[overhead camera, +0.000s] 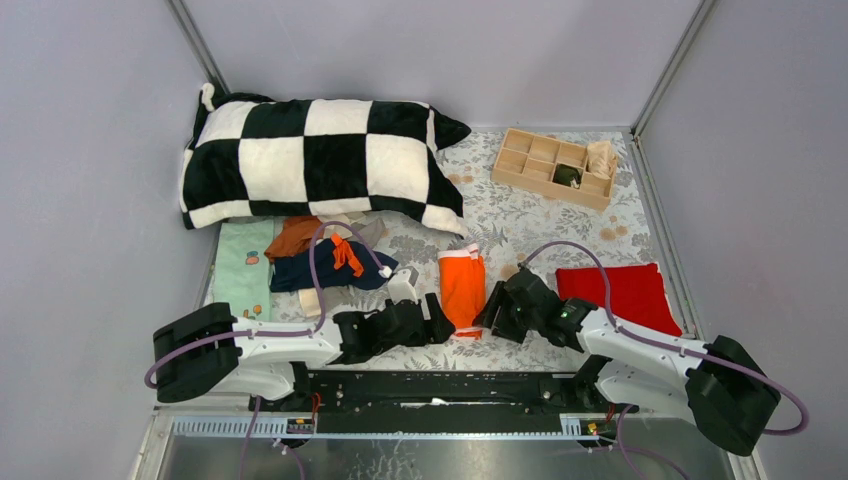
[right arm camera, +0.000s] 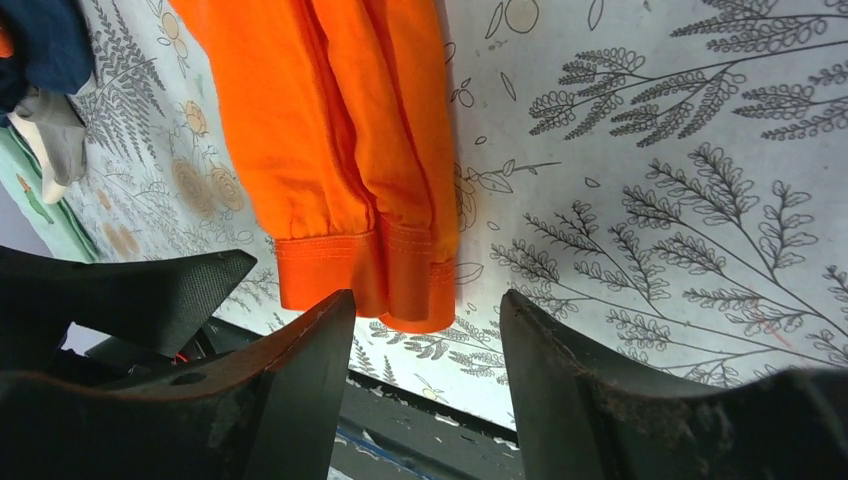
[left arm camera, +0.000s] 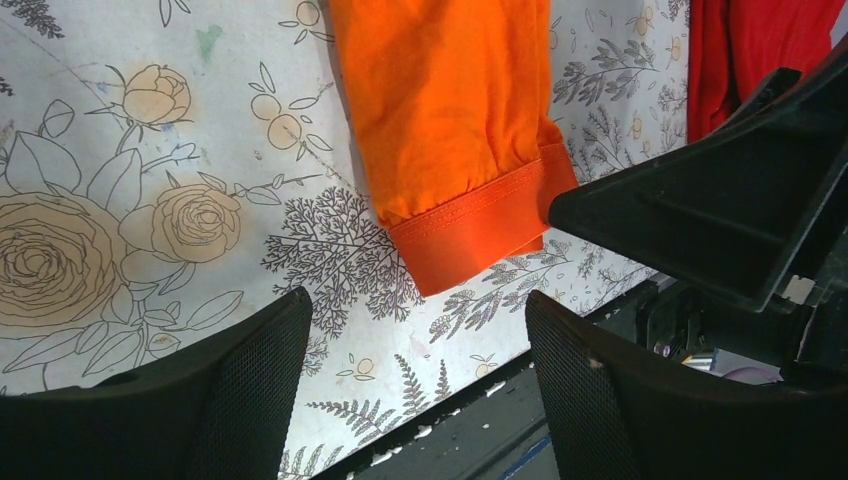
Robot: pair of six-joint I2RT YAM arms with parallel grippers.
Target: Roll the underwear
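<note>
Orange underwear [overhead camera: 461,285], folded lengthwise into a narrow strip, lies on the floral surface, its waistband end toward the front edge [left arm camera: 480,225] [right arm camera: 340,160]. My left gripper [overhead camera: 436,318] is at its lower left; in the left wrist view its fingers stand open below the band, with nothing between them. My right gripper [overhead camera: 489,310] is at its lower right; in the right wrist view it stands open over the bottom end [right arm camera: 429,310], its left fingertip at the band. Nothing is visibly held.
A red cloth [overhead camera: 615,295] lies at right, a pile of clothes [overhead camera: 310,270] and mint cloth [overhead camera: 240,270] at left. A checkered pillow [overhead camera: 335,170] and wooden divided box [overhead camera: 525,165] stand behind. Free surface lies above the underwear.
</note>
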